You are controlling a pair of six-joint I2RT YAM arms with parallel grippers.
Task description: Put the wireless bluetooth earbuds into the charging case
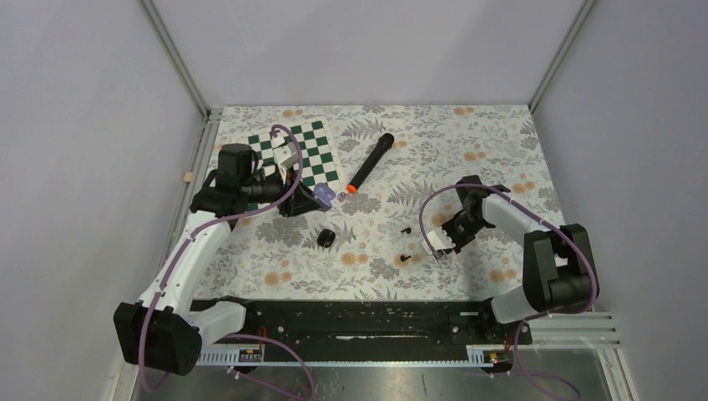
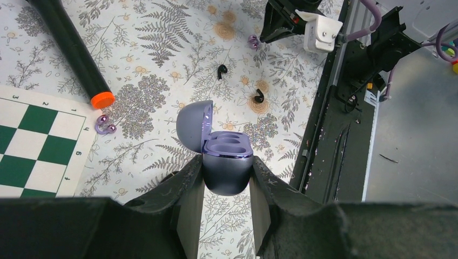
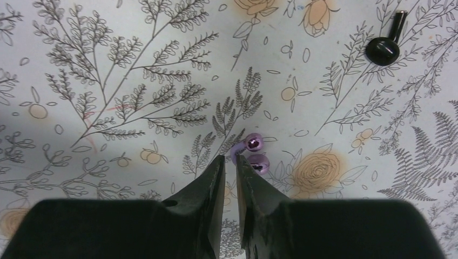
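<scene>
The open lavender charging case (image 2: 227, 167) is raised in my left gripper, which is shut on it, lid up. Below my right gripper a purple earbud (image 3: 254, 141) lies on the floral mat, just beyond the fingertips, with a second purple round part (image 3: 258, 163) beside it; the fingers are slightly apart. Another purple earbud piece (image 2: 105, 125) lies by the checkerboard. Black earbuds (image 2: 259, 96) (image 2: 221, 70) lie mid-mat.
A black cylinder with orange end (image 1: 370, 163) lies at the back middle. The checkerboard (image 1: 313, 150) is at the back left, a small black case (image 1: 326, 238) at the front left.
</scene>
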